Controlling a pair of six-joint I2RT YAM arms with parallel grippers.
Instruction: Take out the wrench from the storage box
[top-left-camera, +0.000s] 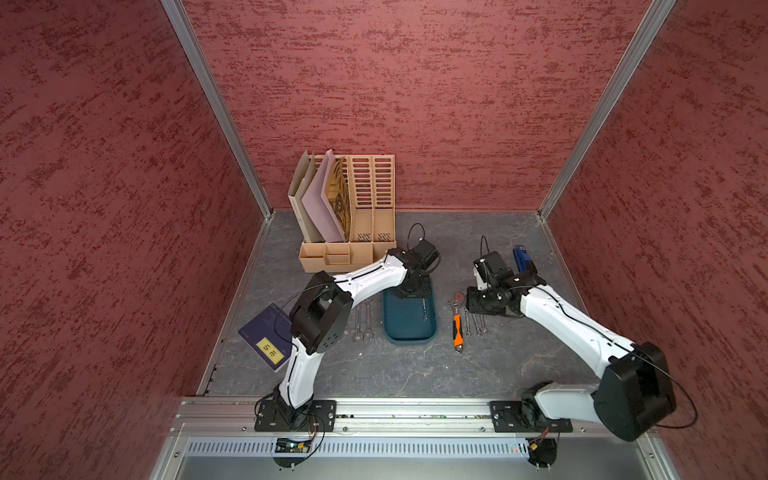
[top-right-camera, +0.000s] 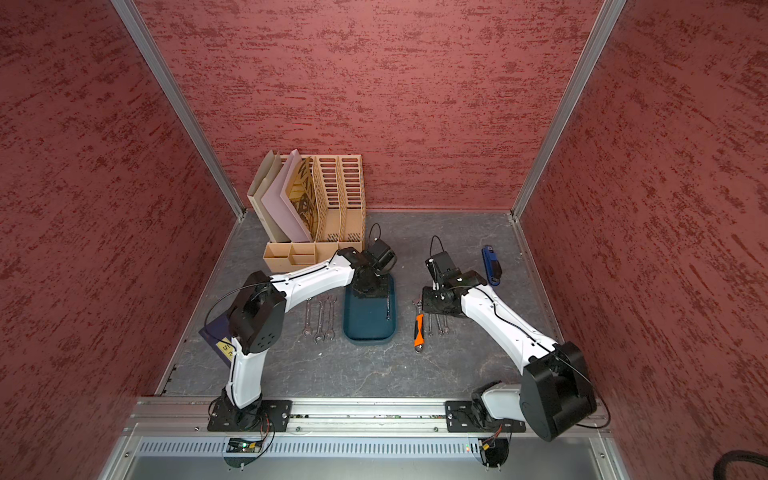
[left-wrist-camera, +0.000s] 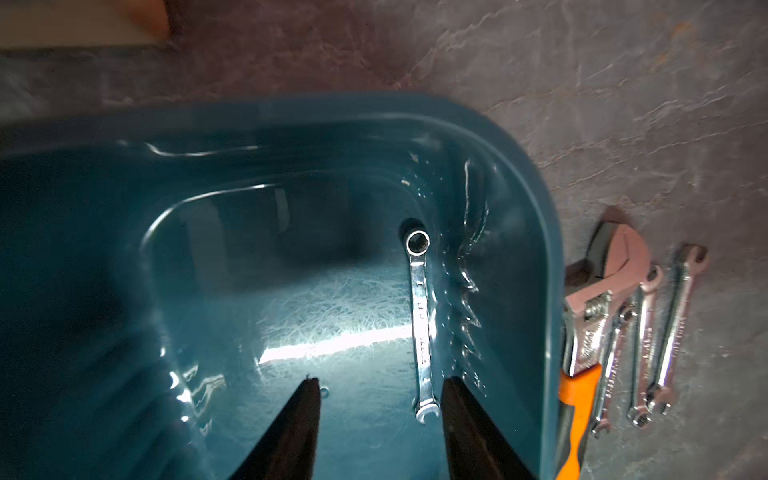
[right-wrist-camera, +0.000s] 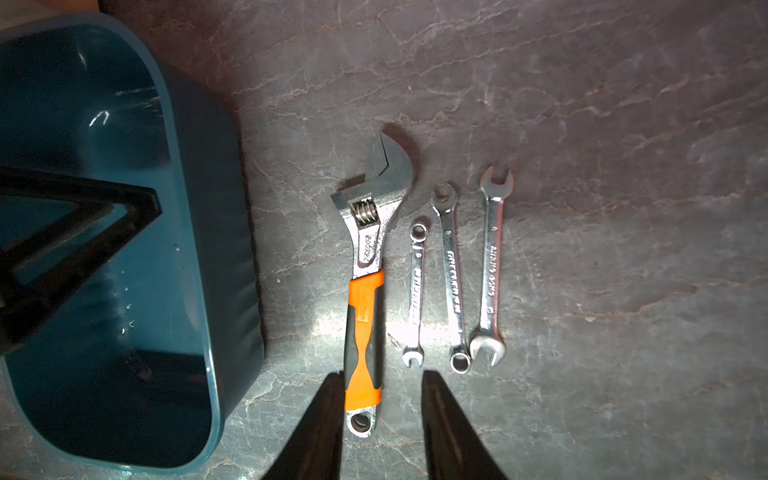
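Observation:
The teal storage box (left-wrist-camera: 550, 320) holds one small combination wrench (left-wrist-camera: 420, 320), lying lengthwise along its right side in the left wrist view. My left gripper is over the box with its fingers apart near the wrench's open end, which is seen between them above the box floor. My right gripper hangs open above the table right of the box, near an adjustable wrench (right-wrist-camera: 364, 336) with an orange handle and several loose wrenches (right-wrist-camera: 490, 256); nothing is held in it.
A wooden organizer (top-left-camera: 364, 224) with boards stands behind the box. More wrenches (top-right-camera: 320, 320) lie left of the box, a dark blue booklet (top-left-camera: 260, 328) at the far left, and a blue tool (top-right-camera: 490, 264) at the back right.

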